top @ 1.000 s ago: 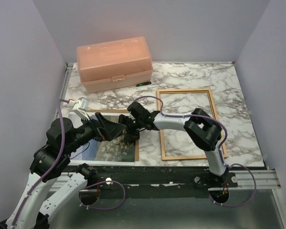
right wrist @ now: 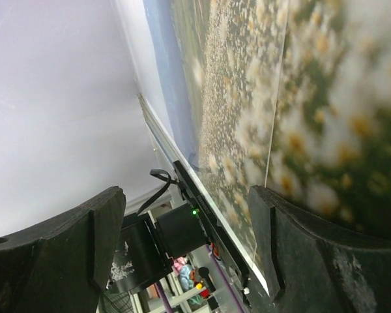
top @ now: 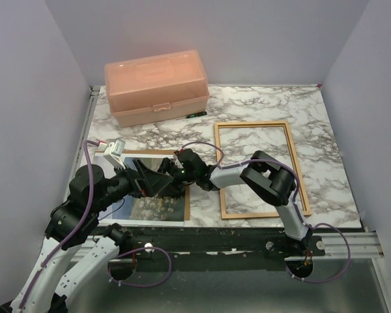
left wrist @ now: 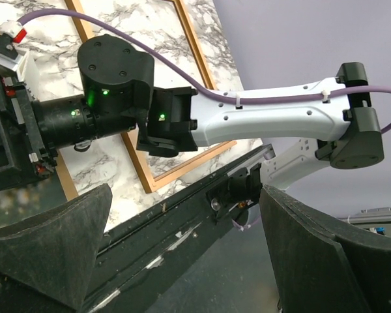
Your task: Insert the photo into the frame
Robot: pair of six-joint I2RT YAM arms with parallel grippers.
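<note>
The photo (top: 158,207), a flower meadow under blue, lies at the left of the table with white (top: 143,223) along its front edge. Thin wood (top: 187,210) shows at its right side. To the right, the empty wooden frame (top: 247,215) lies flat, partly crossed by my right arm. Above the photo my left gripper (top: 154,178) hangs open; between its fingers there is nothing. My right gripper is low over the photo (right wrist: 313,117), open, one finger (right wrist: 267,228) against or just above its surface; contact cannot be judged.
A pink lidded box (top: 158,88) stands at the back left, a dark marker (top: 197,115) beside it. Both arms crowd the space over the photo. Bare marble (top: 326,163) lies right of the frame, and walls close in both sides.
My right arm has lowered slightly and its gripper has shifted a little to the left. The left arm has drifted slightly to the right. Photo and frame look unmoved.
</note>
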